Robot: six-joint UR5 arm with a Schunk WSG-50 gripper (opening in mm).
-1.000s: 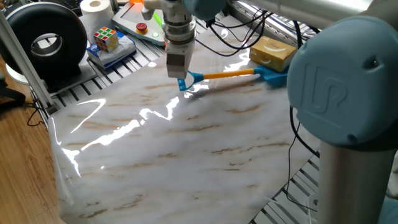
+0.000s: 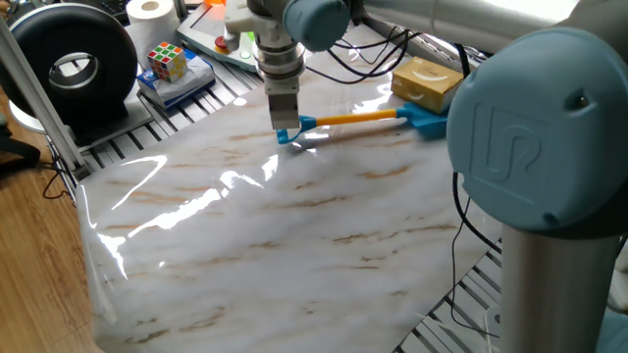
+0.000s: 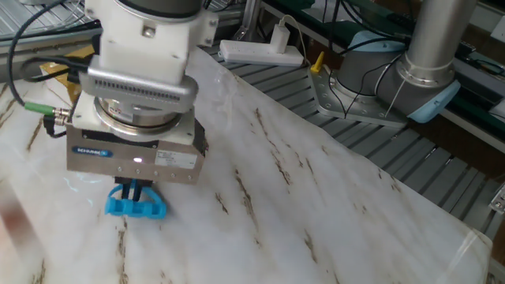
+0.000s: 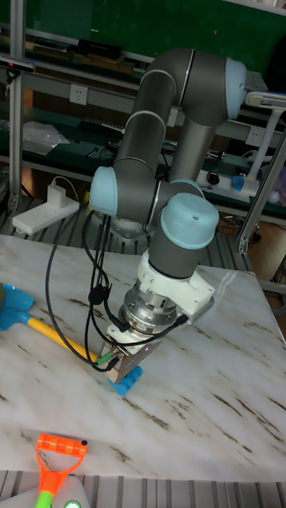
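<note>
A toy shovel with a yellow shaft, a blue blade and a blue loop handle lies on the marbled sheet. My gripper points down at the loop handle. In exterior view 2 its two dark fingers stand close together within the loop, reaching the grip bar. Whether they clamp the bar is too small to tell. In exterior view 3 the gripper body hides the fingers, and only part of the blue handle shows beside it.
A yellow box sits behind the blade. Beyond the sheet's edge are a puzzle cube on a blue-white packet and a paper roll. An orange handle lies at the near edge in exterior view 3. Most of the sheet is clear.
The shovel has shifted slightly, its handle end and blade a little to the left in exterior view 1.
</note>
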